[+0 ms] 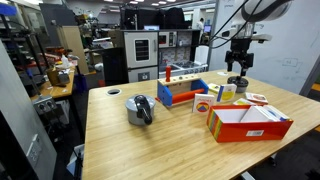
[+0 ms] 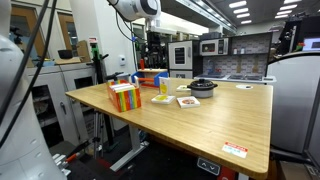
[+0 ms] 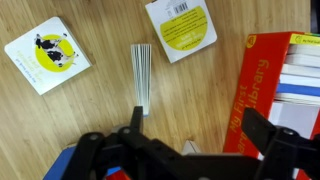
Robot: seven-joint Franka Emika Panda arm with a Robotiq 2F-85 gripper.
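My gripper is open with nothing between its fingers, high above the table. In the wrist view, a thin board book (image 3: 142,78) stands on edge below, seen from its edge. To its left lies a white book with a cow picture (image 3: 47,52); a white book with a yellow circle (image 3: 182,25) lies above right. A red box (image 3: 262,85) marked "My first library" is at the right, with several books (image 3: 301,72) inside. In exterior view 1, the red box (image 1: 234,127) sits near the table's front right, and a small book (image 1: 203,104) stands upright behind it.
A silver pot (image 1: 139,109) stands at the table's left. Behind the books is a blue and red toolbox (image 1: 181,97), and a dark pot (image 1: 237,84) stands near the arm. The table's front left is bare.
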